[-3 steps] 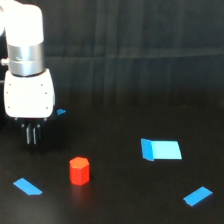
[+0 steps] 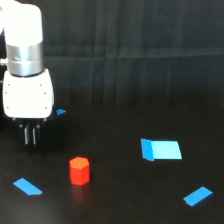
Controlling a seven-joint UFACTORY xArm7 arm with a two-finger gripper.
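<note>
A red block with a hexagonal outline stands on the dark table in the lower left part of the camera view. Up and to the left of it hangs my gripper, pointing down from the white hand and clear of the block. Its two fingers are small and dark here, so how far apart they stand is hard to judge. No object shows between them. At the right, a light blue square lies flat, with a darker blue strip along its left edge.
Blue tape strips lie at the front left and front right; a small blue piece shows beside the hand. Dark curtain hangs behind. Between block and square the table is bare.
</note>
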